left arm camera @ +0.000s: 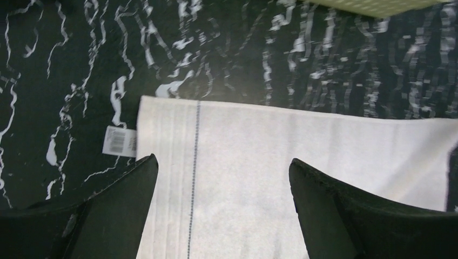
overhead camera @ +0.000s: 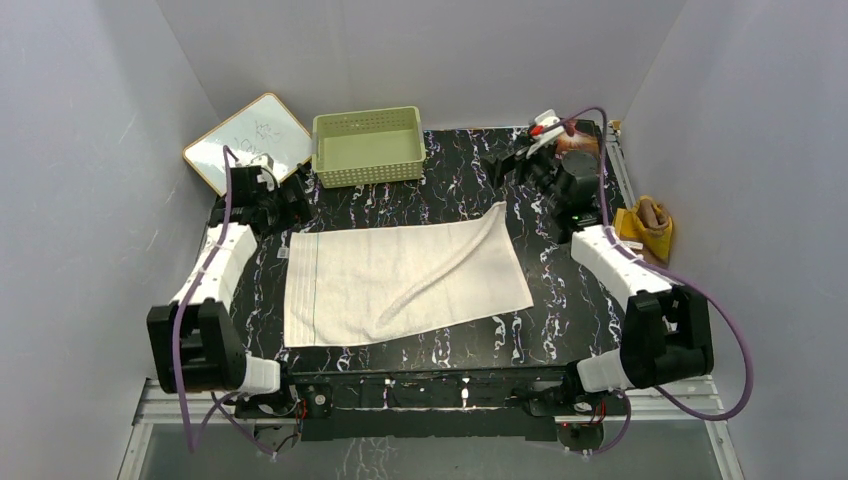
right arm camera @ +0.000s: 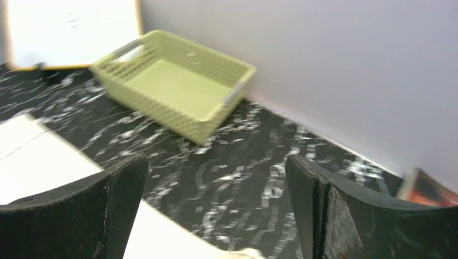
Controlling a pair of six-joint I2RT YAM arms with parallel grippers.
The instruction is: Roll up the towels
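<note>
A cream towel [overhead camera: 360, 280] lies spread on the black marble table, a long diagonal fold running to its raised back right corner. In the left wrist view its upper-left edge [left arm camera: 243, 118] carries a label [left arm camera: 119, 141]. My left gripper [overhead camera: 292, 200] hangs over the table just behind the towel's back left corner, open and empty; its fingers frame the towel in its wrist view [left arm camera: 224, 199]. My right gripper [overhead camera: 498, 165] is raised above and behind the towel's back right corner, open, with nothing between its fingers.
A green basket [overhead camera: 368, 145] stands at the back middle, a whiteboard [overhead camera: 245, 135] at the back left. A yellow bag [overhead camera: 643, 230] sits at the far right. Bare marble surrounds the towel.
</note>
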